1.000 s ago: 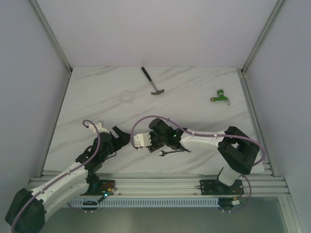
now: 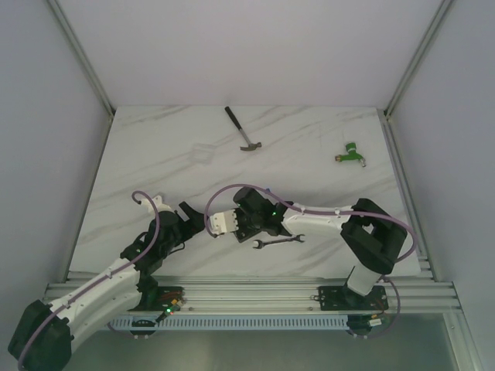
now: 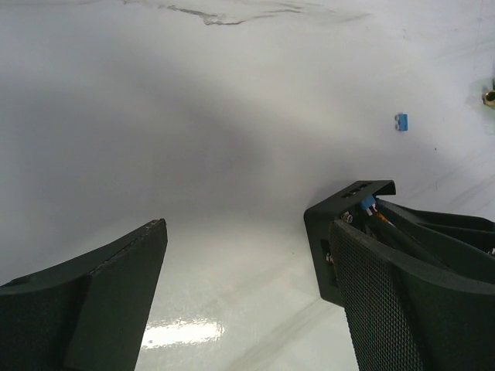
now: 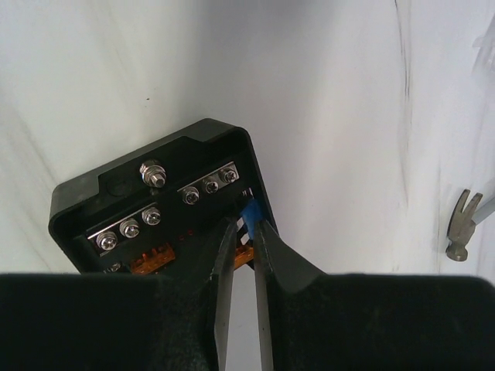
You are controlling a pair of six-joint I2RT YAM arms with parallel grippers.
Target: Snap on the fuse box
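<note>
The black fuse box (image 4: 139, 189) lies on the white marble table, with metal terminal screws, an orange part (image 4: 151, 259) and a blue piece (image 4: 251, 216) at its edge. My right gripper is over it with fingertips close together at the blue piece; whether it grips that is unclear. In the left wrist view the box (image 3: 321, 239) stands at right, the right gripper's fingers reaching into it. My left gripper is open, nothing between its fingers, left of the box.
A small blue block (image 3: 401, 122) lies behind the box. A hammer (image 2: 244, 131), a green fitting (image 2: 350, 154), a clear tray (image 2: 203, 153) and a wrench (image 2: 278, 241) also lie on the table. The back left is clear.
In the top view the right arm has shifted very slightly; the left arm looks unchanged.
</note>
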